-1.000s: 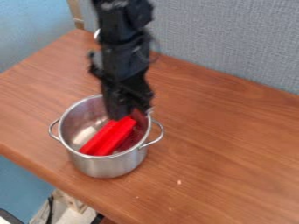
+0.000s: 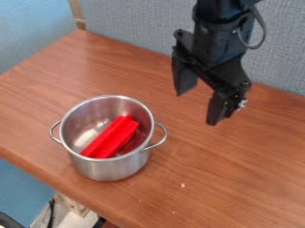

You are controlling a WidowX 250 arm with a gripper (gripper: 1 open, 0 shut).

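A steel pot point(image 2: 130, 164) with two side handles sits at the lower left of the wooden table. Inside it lies a red object point(image 2: 112, 136). My black gripper point(image 2: 205, 95) hangs above the table, right of and higher than the pot, apart from it. It is open, with nothing seen between its fingers.
The wooden table point(image 2: 238, 178) is bare to the right of the pot and at the back left. A grey padded wall point(image 2: 137, 22) runs behind it. The table's left edge borders a blue surface.
My gripper has moved up and to the right, away from over the pot. The pot and its contents look unchanged.
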